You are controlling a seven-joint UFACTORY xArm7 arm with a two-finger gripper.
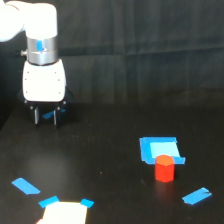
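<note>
The white robot arm stands at the far left, and its gripper (46, 119) hangs fingers down over the dark table. Its two dark fingers (37, 116) are apart, with no object showing between them except a strip of blue tape that appears on the table around there. A red block (164, 168) sits toward the right, well away from the gripper. Just behind the block is a pale square (163, 149) edged with blue tape. The block overlaps its front edge in the view; whether they touch, I cannot tell.
Loose blue tape strips (26, 186) lie at the left front and (197, 196) right front. A pale sheet (65, 213) with taped corners is cut off by the bottom edge. The middle of the table is bare. A dark curtain (140, 60) hangs behind.
</note>
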